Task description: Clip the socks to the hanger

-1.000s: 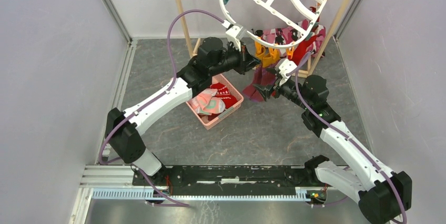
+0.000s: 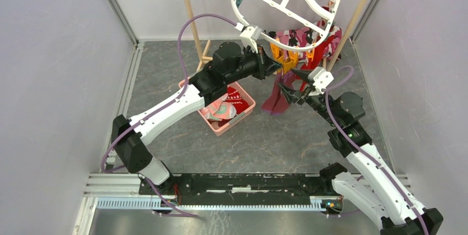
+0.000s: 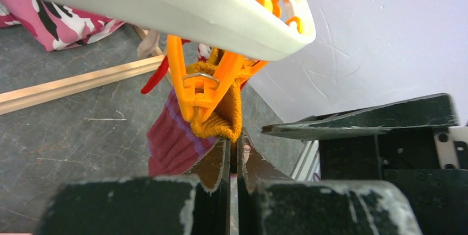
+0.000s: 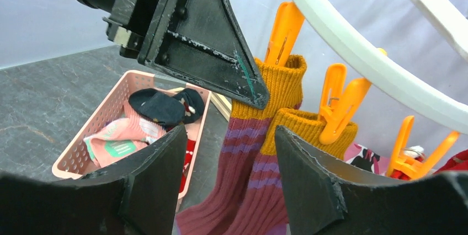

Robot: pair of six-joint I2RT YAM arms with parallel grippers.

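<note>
Two maroon-and-purple ribbed socks with mustard cuffs hang below the white hanger [image 2: 287,9]. In the right wrist view, one sock [image 4: 223,174] has an orange clip [image 4: 284,33] at its cuff; the other sock [image 4: 270,177] has another orange clip [image 4: 342,102] over its cuff. My left gripper is shut on the edge of a mustard cuff [image 3: 221,122], just below an orange clip [image 3: 201,83]. Close by, my right gripper stands with its fingers apart. The socks show beyond the gap, and nothing appears pinched there.
A pink basket [image 2: 246,113] with more socks sits on the floor below the left arm. Pink camouflage fabric [image 2: 298,37] lies on the floor behind, and red items hang farther back on the hanger. Wooden poles [image 2: 190,17] stand behind. The two grippers are very close together.
My right gripper has moved up and slightly to the right and toward the front, staying close to the hanging socks. My left gripper has shifted a little right.
</note>
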